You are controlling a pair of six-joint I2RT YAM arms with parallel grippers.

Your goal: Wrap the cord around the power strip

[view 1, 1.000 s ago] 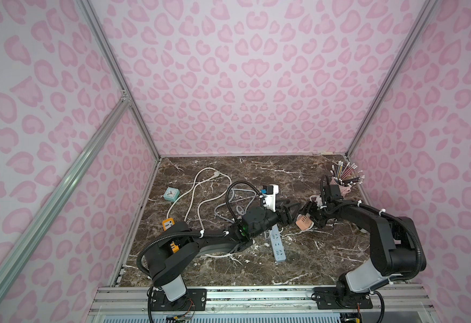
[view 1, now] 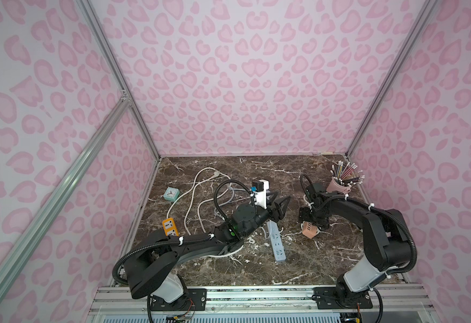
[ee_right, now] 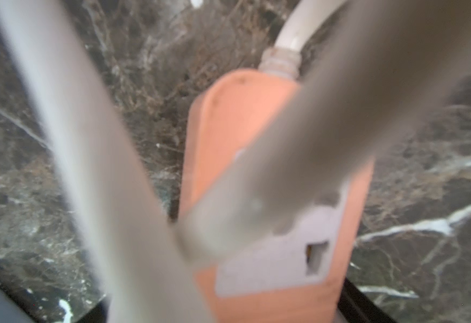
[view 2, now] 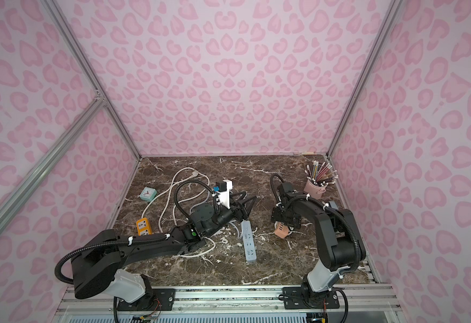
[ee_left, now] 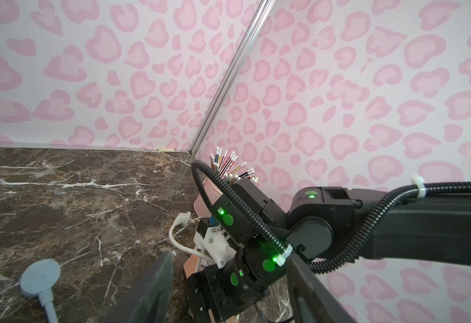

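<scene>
A peach power strip (view 1: 309,230) lies under my right gripper (view 1: 313,215), right of a long grey strip (view 1: 276,245). In the right wrist view, white cord (ee_right: 95,161) crosses over the peach strip (ee_right: 224,118) very close to the camera; whether that gripper holds any of it is unclear. In the left wrist view the cord's white plug (ee_left: 182,219) shows beside the right arm. My left gripper (view 1: 279,207) hovers above the far end of the grey strip, its fingers apart with nothing seen between them.
A pink pencil cup (view 1: 338,185) stands at the back right. A teal clock (view 1: 171,193), an orange strip (view 1: 169,226) and loose cables fill the left. The back middle of the table is fairly clear.
My left gripper has moved left and slightly up, away from the peach strip. My right gripper has shifted, and the peach strip has moved right and toward the front.
</scene>
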